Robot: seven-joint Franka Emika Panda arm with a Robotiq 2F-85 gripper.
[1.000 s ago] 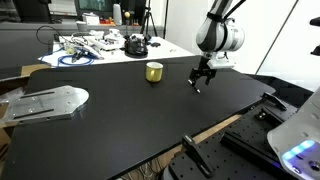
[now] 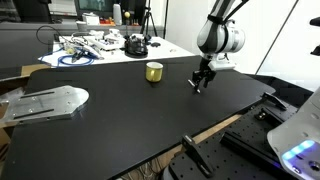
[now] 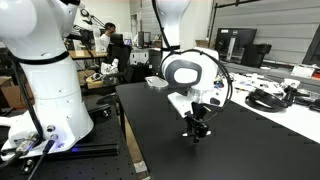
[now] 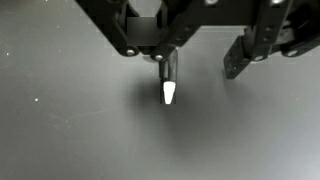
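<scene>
A dark, marker-like object with a white tip (image 4: 169, 93) shows in the wrist view, right by the left finger. Whether it touches that finger is hard to tell. Its small white and dark shape (image 2: 194, 86) also appears beside the fingertips in exterior view 1. My gripper is open, its two fingers well apart and the space towards the right finger (image 4: 236, 62) empty. In exterior view 2 the gripper (image 3: 195, 131) is low over the black table, with the small object hard to separate from the dark fingers.
A yellow mug (image 2: 154, 72) stands towards the back of the black table (image 2: 110, 110). A silver plate (image 2: 50, 104) lies at the left in exterior view 1. Cables and equipment (image 2: 100, 45) fill the area behind; much of the tabletop is clear.
The gripper sits slightly lower and nearer the small object than about a second ago. The mug and plate have stayed put.
</scene>
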